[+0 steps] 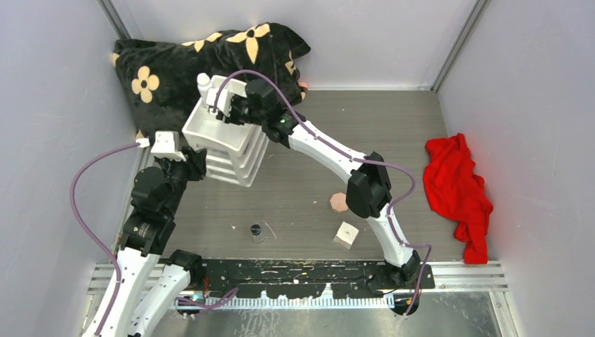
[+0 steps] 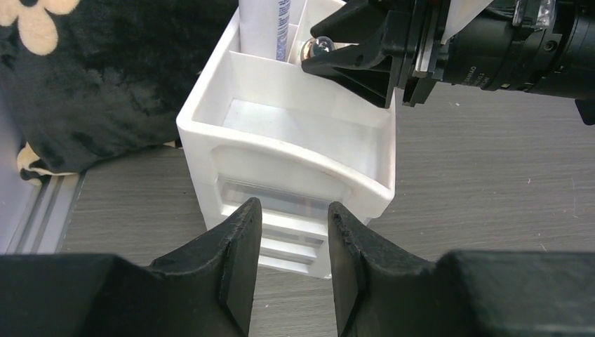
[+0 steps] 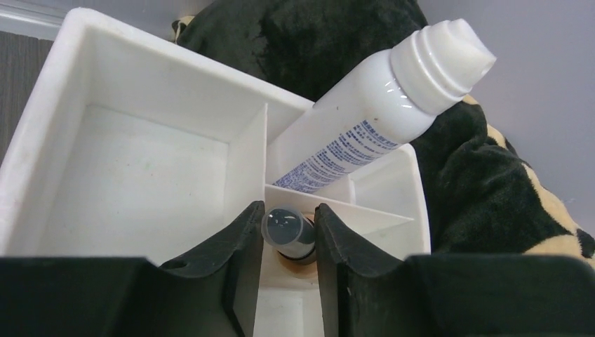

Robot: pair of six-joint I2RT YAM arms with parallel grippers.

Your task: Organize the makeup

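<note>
The white organizer [image 1: 200,133] stands at the back left, holding a tall white spray bottle [image 1: 204,86] in one compartment. My right gripper is down at a small compartment beside it, its fingertips around a small cylindrical bottle [image 3: 284,232] with a glossy cap; whether they grip it is unclear. My left gripper hangs at the organizer's front left, fingertips apart with a gap, nothing visible between them. A small dark-topped bottle [image 1: 257,233], a pink octagonal item [image 1: 339,202] and a cream square item [image 1: 345,235] lie on the table.
A dark flowered pillow [image 1: 154,77] lies behind the organizer. A red cloth [image 1: 456,189] lies at the right. The table's middle and back right are largely free.
</note>
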